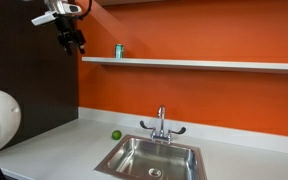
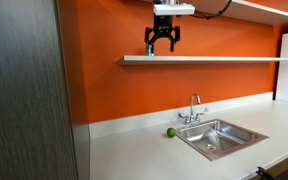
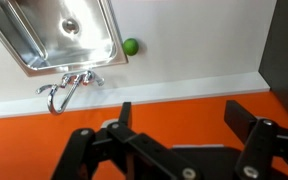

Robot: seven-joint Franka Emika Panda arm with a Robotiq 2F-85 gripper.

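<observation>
My gripper (image 1: 75, 51) hangs high at the upper left, above shelf height, its fingers apart and nothing between them. A green can (image 1: 119, 51) stands upright on the white shelf (image 1: 184, 65), to the right of the gripper and apart from it in exterior view 1. In exterior view 2 the gripper (image 2: 162, 48) partly overlaps the can. Down on the counter, a round green fruit (image 1: 116, 135) lies left of the sink. The wrist view shows the open fingers in front of the orange wall, with the fruit (image 3: 131, 46) beyond; the can cannot be made out there.
A steel sink (image 2: 221, 138) with a faucet (image 1: 161, 118) is set in the white counter (image 2: 124, 150). A dark tall panel (image 1: 29, 70) bounds the left side. Right of the can, the shelf is clear.
</observation>
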